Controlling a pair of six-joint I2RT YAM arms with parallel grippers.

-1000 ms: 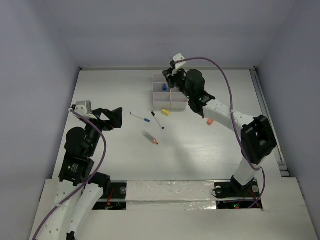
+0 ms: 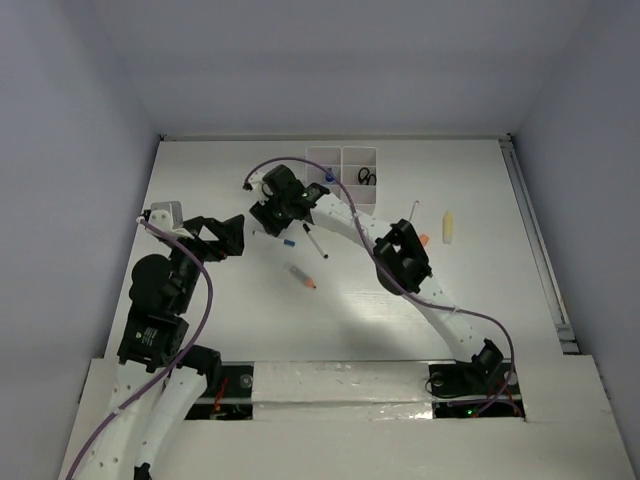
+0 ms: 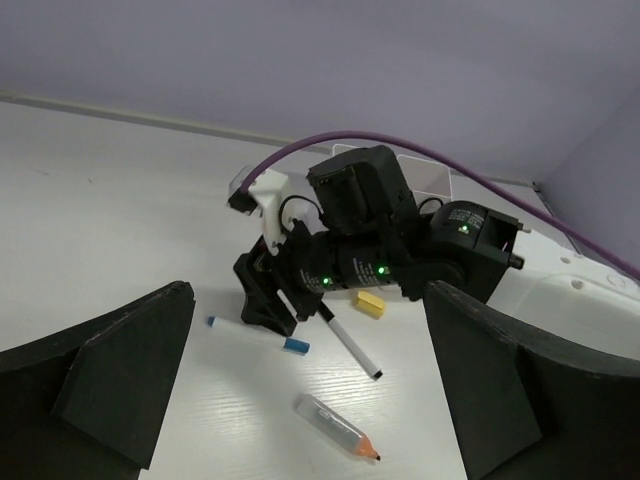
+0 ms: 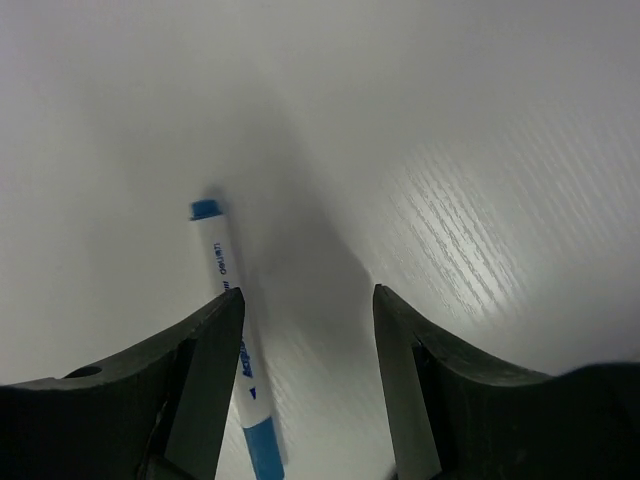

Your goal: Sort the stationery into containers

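Observation:
My right gripper (image 2: 270, 222) hangs over a white pen with blue ends (image 4: 228, 260); in the right wrist view its fingers are apart, the pen beside the left finger, nothing held. My left gripper (image 2: 222, 236) stands open at the left. On the table lie a black-capped marker (image 2: 315, 241), an orange-tipped highlighter (image 2: 301, 276), a yellow block (image 3: 369, 304), a pale yellow item (image 2: 447, 227) and an orange piece (image 2: 424, 239). The divided white container (image 2: 358, 154) at the back holds scissors (image 2: 366, 177) and a blue item (image 2: 329, 175).
The right arm partly covers the container and the table's centre right. The bare table (image 2: 190, 170) is free at the back left and front centre. Walls border the back and both sides.
My right gripper has swung left and toward the front, from above the container to over the blue-ended pen. The left arm has stayed still.

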